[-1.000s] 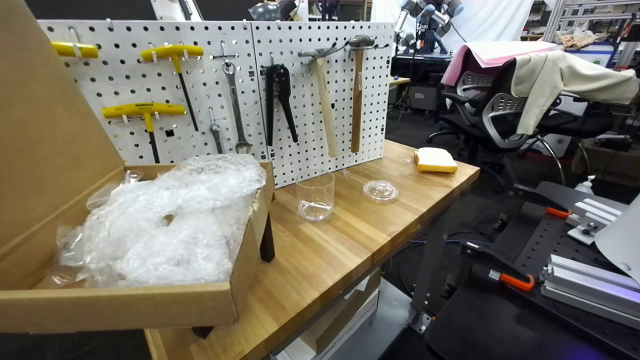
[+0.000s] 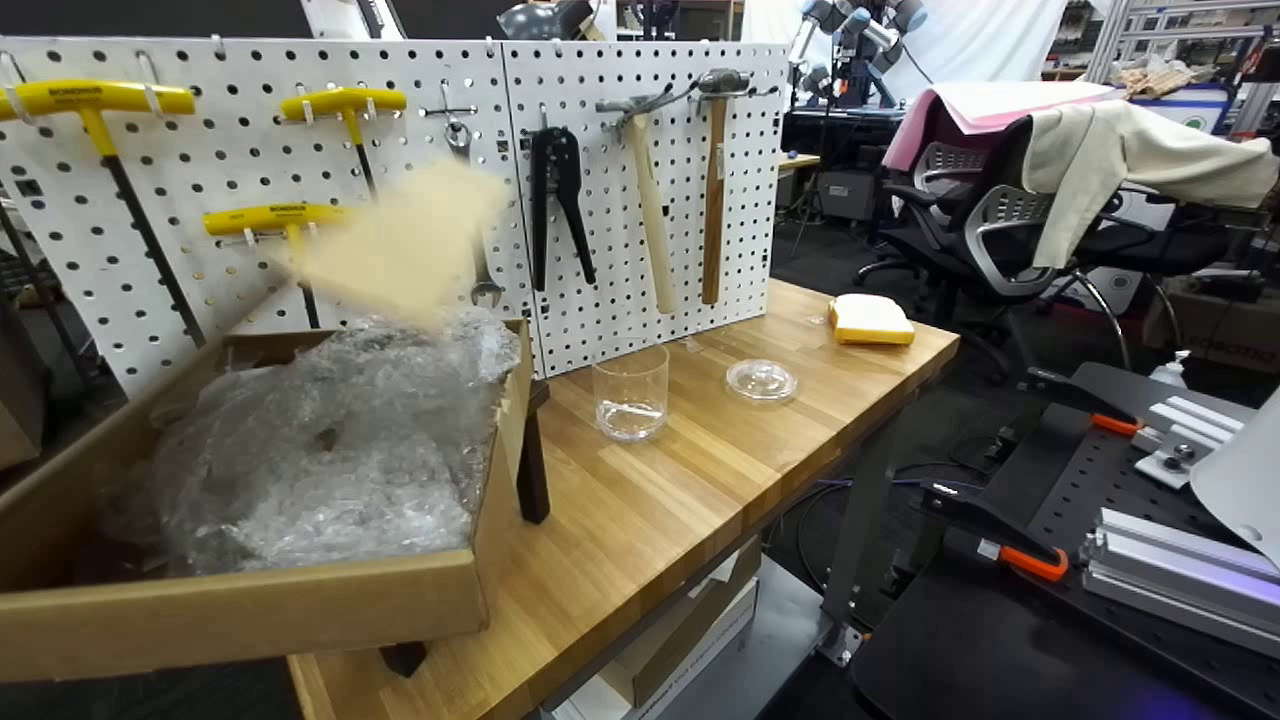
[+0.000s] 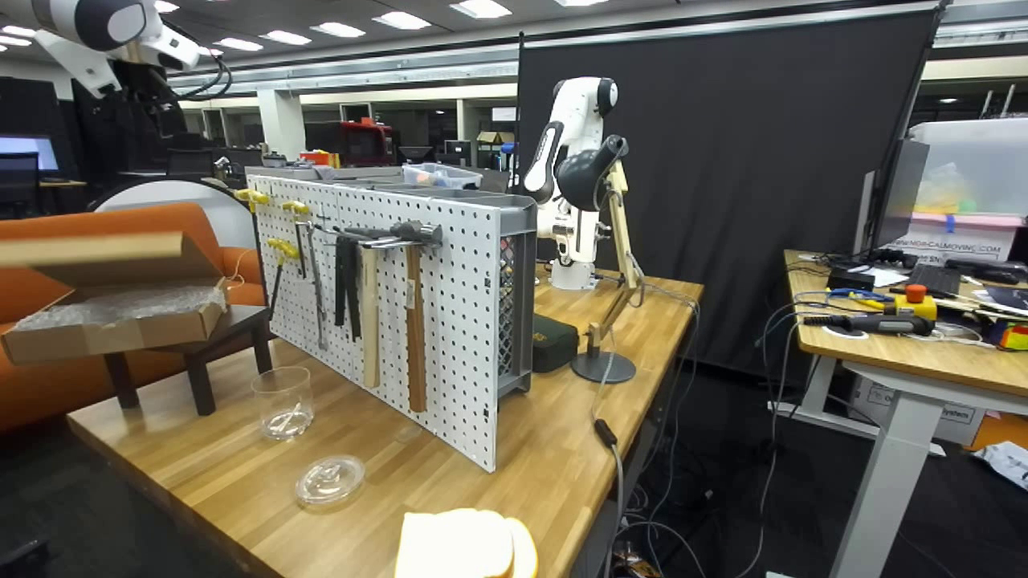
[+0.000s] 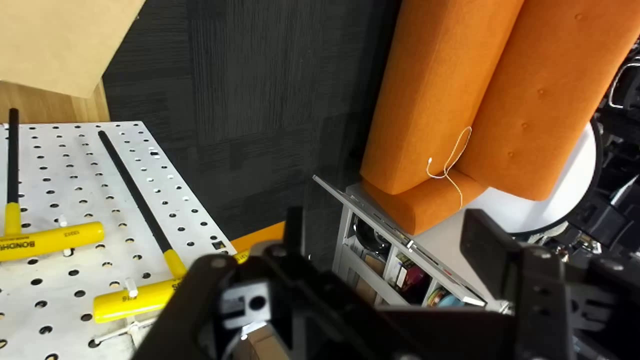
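A cardboard box (image 2: 360,606) stands on a dark raised stand (image 3: 197,380) at the table's end, filled with clear bubble wrap (image 2: 336,444). Its lid (image 3: 91,252) hangs over the box, tilted and not flat on it; one part (image 2: 408,240) is motion-blurred in front of the pegboard. In the wrist view, a tan cardboard corner (image 4: 66,42) fills the upper left, away from my fingers. My gripper has its fingers apart with nothing between them. It hangs high above the box side of the table at the upper left of exterior view 2.
A pegboard (image 2: 648,240) with yellow-handled tools, a wrench, a crimper and hammers stands along the table. A clear glass (image 2: 630,396), a clear lid (image 2: 762,380) and a bread-like block (image 2: 870,319) sit on the tabletop, with bare wood between.
The box lid has swung from upright at the left to over the box, uncovering more pegboard and shading the bubble wrap. The glass, clear lid and bread-like block have not moved.
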